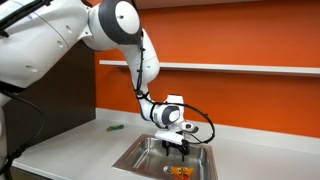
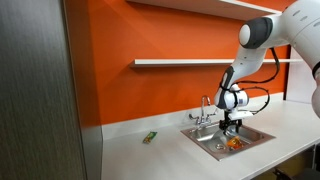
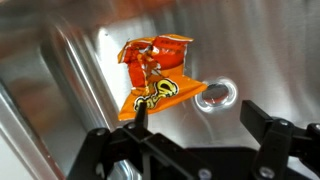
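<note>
An orange snack packet (image 3: 160, 75) with yellow and black lettering lies on the floor of the metal sink (image 1: 135, 158), beside the round drain (image 3: 217, 96). In exterior view 1, the packet (image 1: 181, 173) is near the sink's front edge. My gripper hangs above it, pointing down. Its two fingers are wide apart in the wrist view, with the packet beyond them and nothing gripped. Exterior view 2 also shows the packet (image 2: 236, 143) below and apart from the gripper.
A faucet (image 2: 204, 108) rises behind the sink. A small green item (image 1: 117, 127) lies on the white counter (image 1: 75, 145) to the left. A white shelf (image 1: 235, 69) runs along the orange wall. Much of the counter is bare.
</note>
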